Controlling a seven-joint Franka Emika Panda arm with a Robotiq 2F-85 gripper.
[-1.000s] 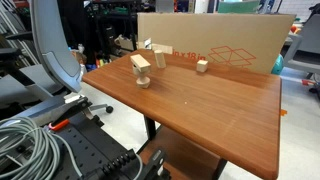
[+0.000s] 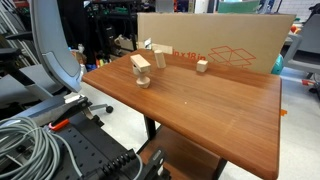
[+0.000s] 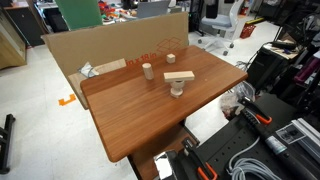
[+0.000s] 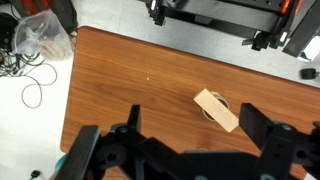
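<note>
My gripper stands open in the wrist view, its dark fingers wide apart with nothing held between them. Below it, a pale wooden block [image 4: 216, 110] lies across a round light piece [image 4: 222, 100], mostly covered from above. In exterior view 2 the flat block [image 3: 180, 76] rests on top of that short round piece [image 3: 177, 91]. Behind them stand an upright wooden cylinder [image 3: 148, 72] and a small wooden cube [image 3: 171, 58]. The gripper's fingertips do not show in either exterior view.
The brown table [image 2: 225, 105] has wide free room on its right side in exterior view 1. A cardboard panel [image 2: 215, 38] stands along its far edge. Coiled cable [image 2: 30, 150] lies on the dark base surface at the near left.
</note>
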